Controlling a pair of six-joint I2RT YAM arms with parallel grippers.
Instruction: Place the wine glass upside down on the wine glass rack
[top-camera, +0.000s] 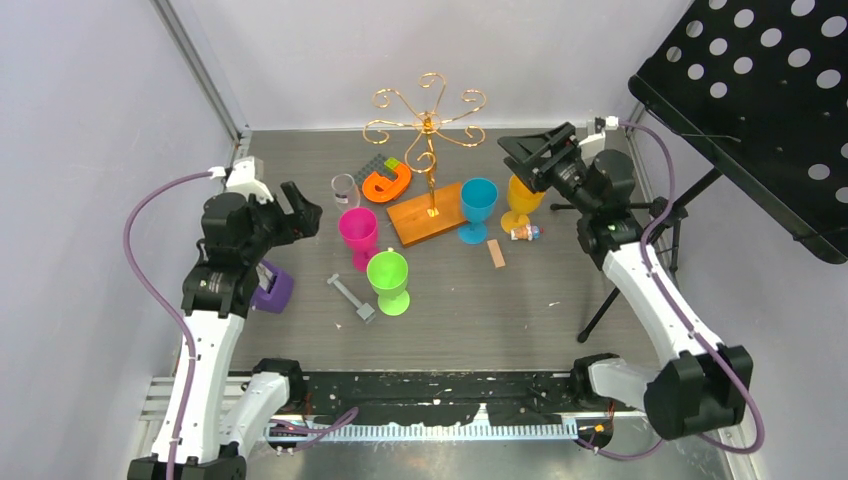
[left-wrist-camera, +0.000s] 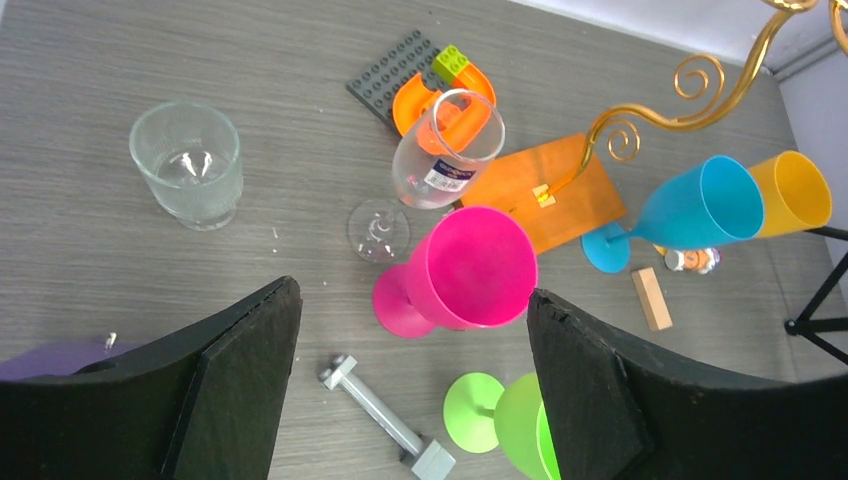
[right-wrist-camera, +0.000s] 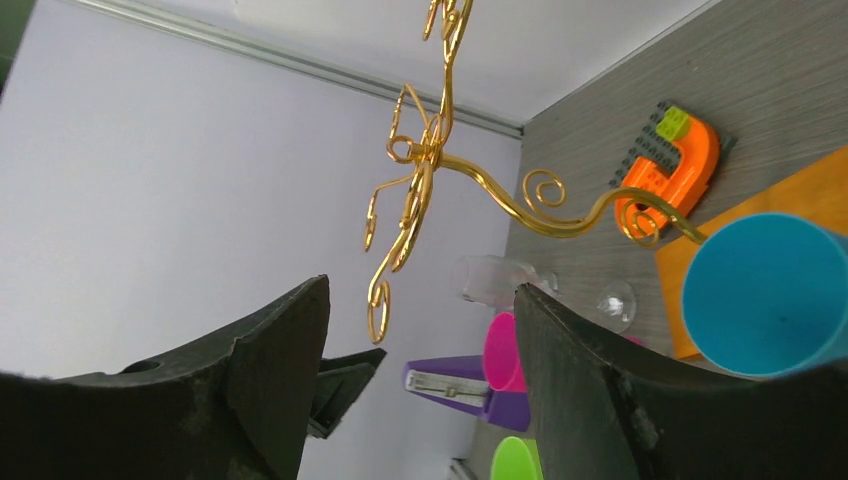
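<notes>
A gold branched rack (top-camera: 430, 122) on an orange base (top-camera: 405, 215) stands at the middle back. To its front left are a clear glass (left-wrist-camera: 445, 160), a pink goblet (top-camera: 359, 230) and a green goblet (top-camera: 388, 278). Blue (top-camera: 478, 205) and yellow (top-camera: 522, 200) goblets stand to its right. My left gripper (top-camera: 303, 208) is open, empty, above the table left of the glasses. My right gripper (top-camera: 519, 157) is open, empty, high at the right of the rack, near the blue and yellow goblets.
A purple holder (top-camera: 272, 290), a grey bolt (top-camera: 350, 297), a wooden block (top-camera: 496, 254) and an orange toy (top-camera: 386, 182) lie about. A black perforated stand (top-camera: 740, 120) occupies the right side. The front right of the table is fairly clear.
</notes>
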